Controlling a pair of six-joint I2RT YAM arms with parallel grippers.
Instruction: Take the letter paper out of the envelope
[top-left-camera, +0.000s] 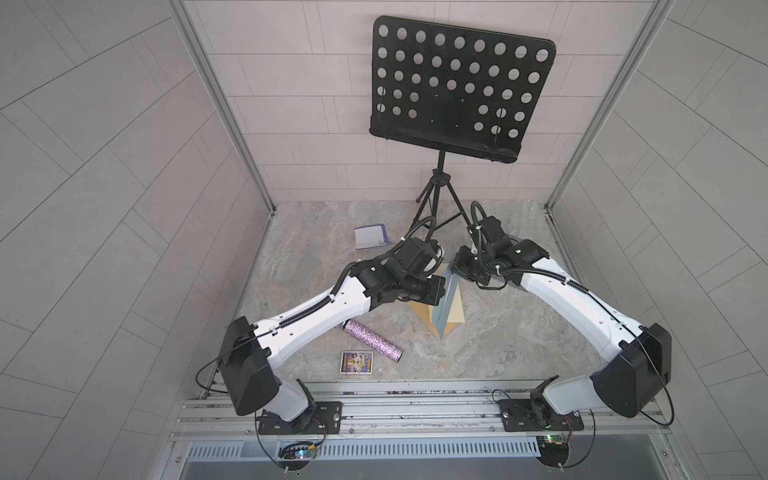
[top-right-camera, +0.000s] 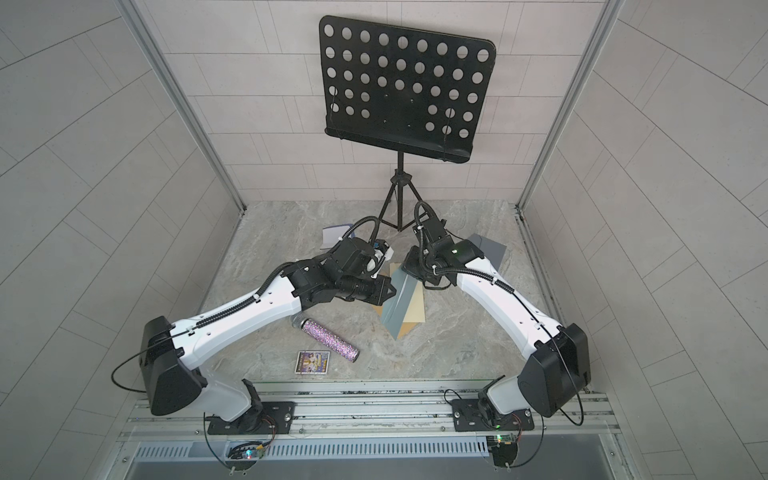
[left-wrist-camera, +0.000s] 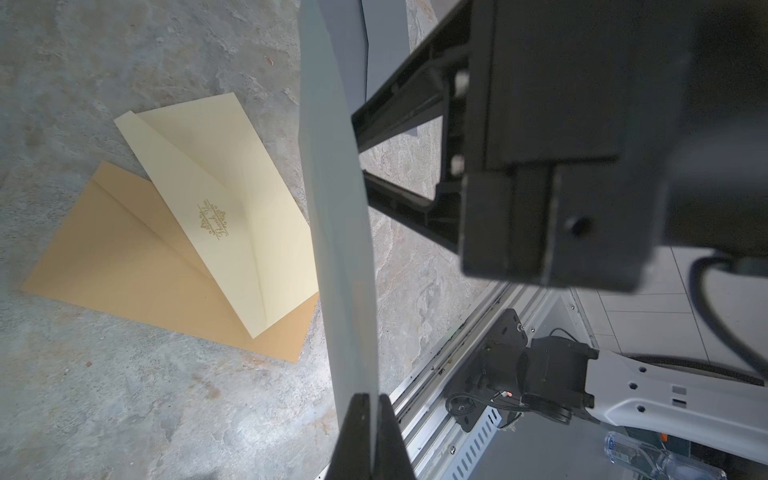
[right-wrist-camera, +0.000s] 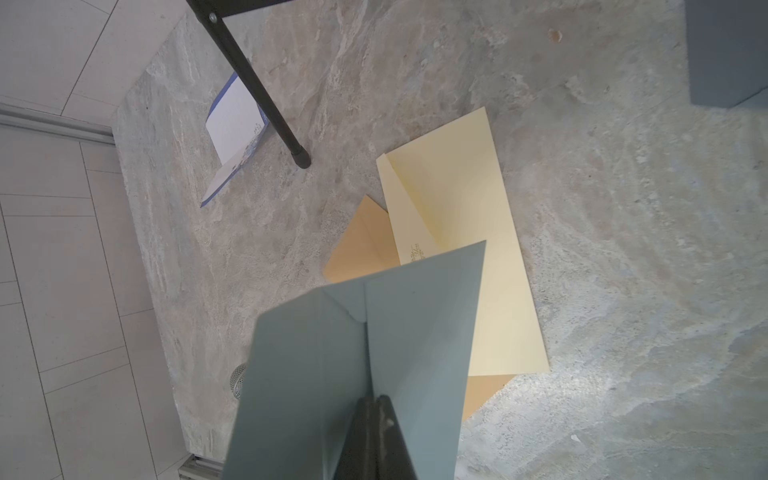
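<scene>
A grey-blue envelope (right-wrist-camera: 304, 376) stands raised off the floor between my two grippers. My left gripper is shut on its edge, and in the left wrist view the envelope shows nearly edge-on as a thin strip. On the other side, my right gripper is shut with its fingertips at the seam on the envelope's face, and that edge seems pinched between them. In the left wrist view the right fingers (left-wrist-camera: 404, 116) meet the strip from the right. No letter paper can be made out; the envelope's inside is hidden.
Beneath lie a cream envelope (left-wrist-camera: 276, 208) and a tan envelope (left-wrist-camera: 120, 248), overlapping. A grey piece (top-right-camera: 488, 249) lies behind the right arm. A music stand (top-left-camera: 441, 160) rises at the back. A glittery pink cylinder (top-left-camera: 373, 340) and a small picture card (top-left-camera: 357, 362) lie front left.
</scene>
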